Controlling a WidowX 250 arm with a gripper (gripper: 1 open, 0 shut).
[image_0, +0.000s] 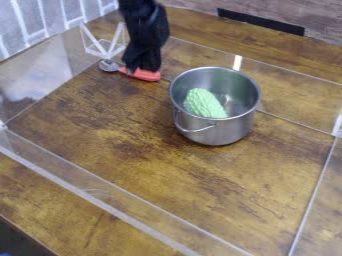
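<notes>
My black gripper is at the upper left of the camera view, low over a red object with a metal end that lies on the wooden table. Its fingertips are dark and blurred, and no held thing shows between them; it looks shut. A steel pot with a wire handle stands right of centre, holding a pale green textured object.
A white wire frame stands behind the red object. Clear plastic edging runs along the left and right of the table. The front and middle of the table are bare.
</notes>
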